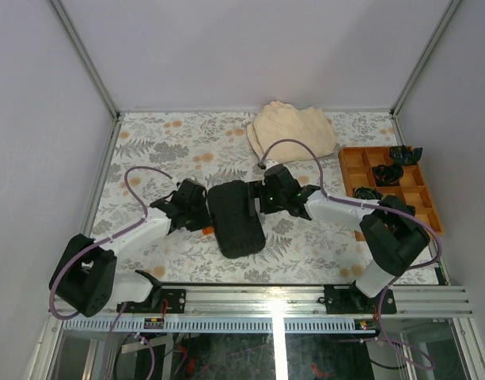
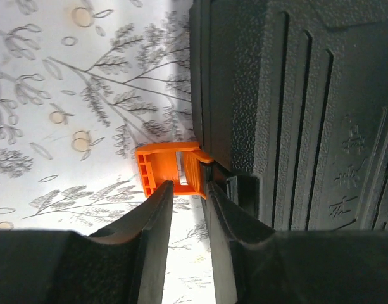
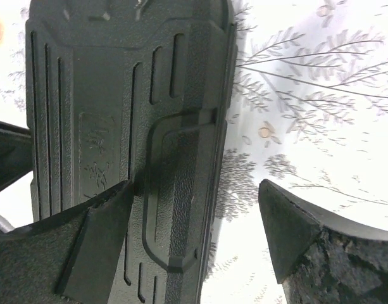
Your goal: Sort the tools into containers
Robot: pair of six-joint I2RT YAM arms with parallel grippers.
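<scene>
A black tool case (image 1: 234, 226) lies closed and slightly turned in the middle of the table. On its left side sits an orange latch (image 2: 165, 171), swung out from the case wall. My left gripper is at this latch, part open with a narrow gap; its fingertips are close to the latch, and whether they touch it I cannot tell. Across the case, my right gripper stands open astride its right edge, one finger over the lid and the other over the table.
An orange sectioned tray (image 1: 354, 170) with several black items stands at the right. A folded beige cloth (image 1: 293, 131) lies at the back. The left rear of the table is clear.
</scene>
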